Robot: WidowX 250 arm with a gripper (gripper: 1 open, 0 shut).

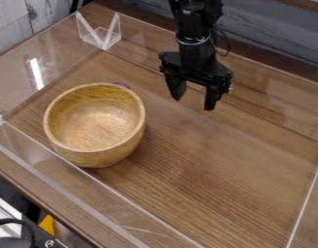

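The black robot arm (197, 44) reaches down from the top centre to the table. Its gripper (194, 89) is low over the wood surface, with dark fingers pointing down; whether they are open or shut is unclear. A tan oval bowl (94, 147) stands at the left. A small purple object (121, 84) lies above the bowl, left of the gripper.
A clear plastic holder (100, 29) stands at the back left. The wooden table (227, 184) is clear at the centre and right. Something dark with a yellow part (46, 225) sits at the bottom-left corner.
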